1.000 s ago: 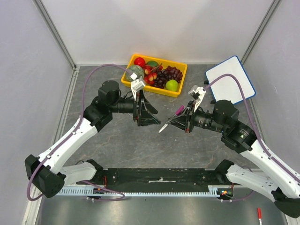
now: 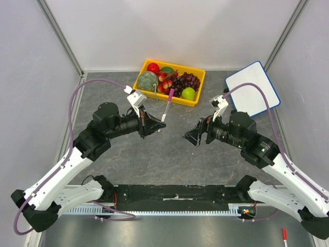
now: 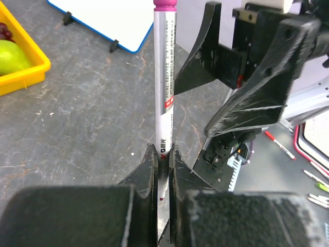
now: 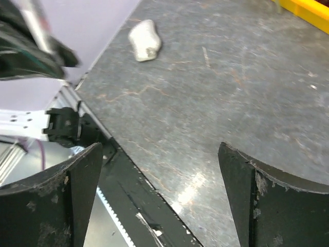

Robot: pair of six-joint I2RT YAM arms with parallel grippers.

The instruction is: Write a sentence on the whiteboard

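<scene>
A white and silver marker (image 3: 165, 92) with a magenta end stands upright in the left wrist view. My left gripper is shut on its lower part, and the white end pokes out below the fingertips. In the top view the marker (image 2: 167, 107) leans from the left gripper (image 2: 160, 125) up towards the fruit box. My right gripper (image 2: 192, 138), a short way to the right, is open with nothing between its fingers. The blue-edged whiteboard (image 2: 253, 88) lies at the back right, bare of writing as far as I see.
A yellow box (image 2: 200, 86) of fruit stands at the back middle. A red marker (image 3: 280, 144) and several other pens lie beyond the table's front edge. A whitish object (image 4: 145, 40) rests on the grey table. The middle of the table is clear.
The marker was in my right gripper and is now in the left. The right gripper has opened, and the left arm has drawn away to the left with the marker.
</scene>
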